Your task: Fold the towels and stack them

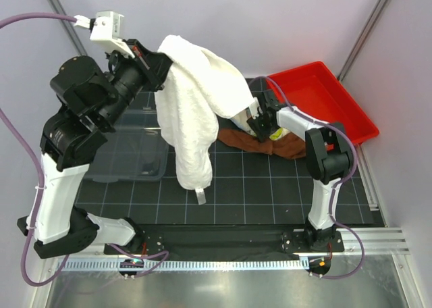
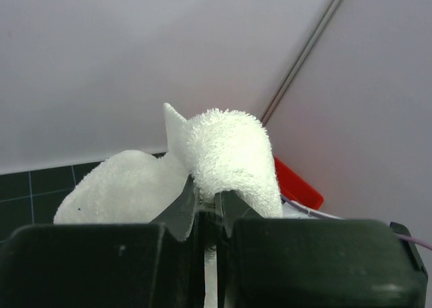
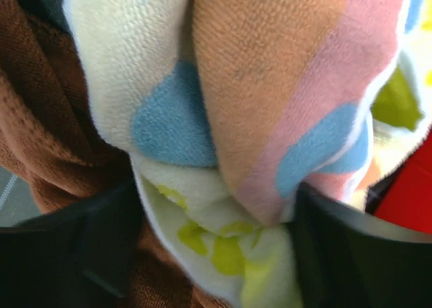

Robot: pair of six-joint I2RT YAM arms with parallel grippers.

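Observation:
High on the left, my left gripper [image 1: 162, 68] is shut on a white towel [image 1: 189, 112], which hangs down in loose folds. The left wrist view has the white towel [image 2: 233, 142] bunched between its fingertips. My right gripper [image 1: 262, 125] is down at a multicoloured patterned towel [image 3: 263, 85], whose folds fill much of the right wrist view. Its blurred fingers [image 3: 64, 254] stand apart on either side of that cloth. A brown towel [image 1: 236, 139] lies crumpled on the dark tiled surface, partly beneath the patterned one.
A red bin [image 1: 368, 127] stands at the back right, close beside the right gripper. On the left, a clear plastic container [image 1: 158, 163] sits partly hidden by the left arm. The front middle of the tiled table [image 1: 250, 193] is clear.

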